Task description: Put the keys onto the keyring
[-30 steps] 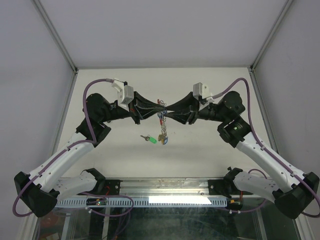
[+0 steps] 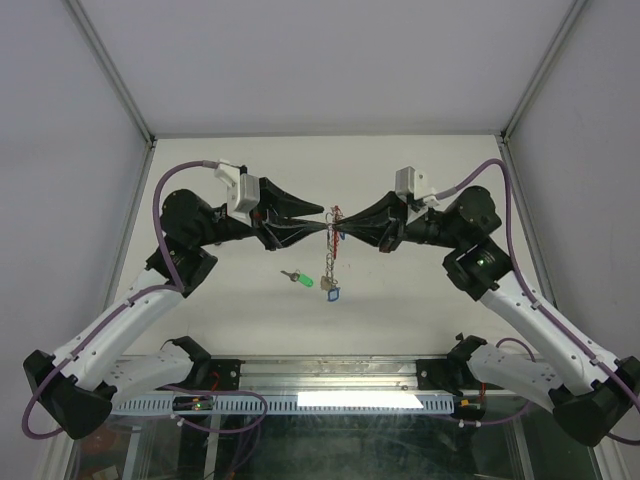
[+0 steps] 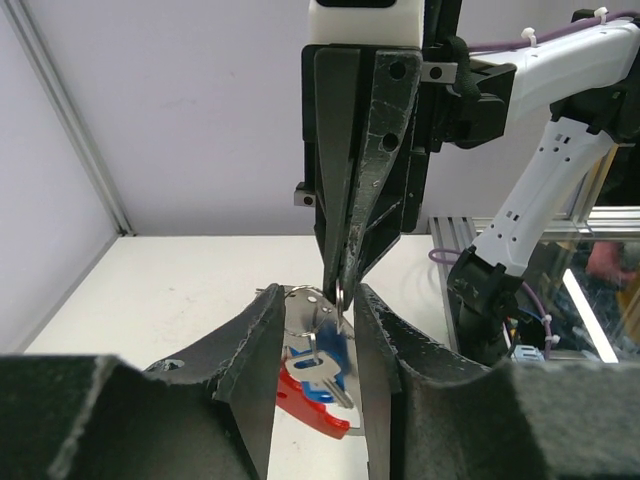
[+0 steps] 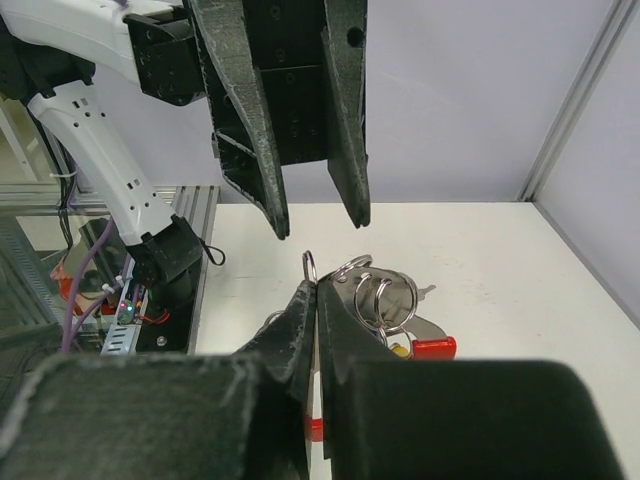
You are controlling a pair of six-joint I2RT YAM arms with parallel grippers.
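Note:
My right gripper (image 2: 335, 227) is shut on a thin wire keyring (image 4: 309, 264), which stands up from its fingertips in the right wrist view. From there hangs a tangle of rings and keys (image 2: 331, 262); silver, red and blue parts show, among them a silver key (image 3: 318, 371). Just left of it, my left gripper stands open, its two fingers apart on either side of the right fingertips and ring in its wrist view, gripping nothing. A loose key with a green tag (image 2: 305, 280) lies on the white table. How the hanging rings are linked cannot be made out.
The white table (image 2: 420, 300) is mostly bare around the hanging bunch. Both arms' tips are very close together over its middle. Grey walls (image 2: 320, 70) enclose the back and sides.
The left gripper's fingers have spread and it has let go. The right gripper, previously touching the left, has moved slightly right with the keyring, and the bunch hangs with it.

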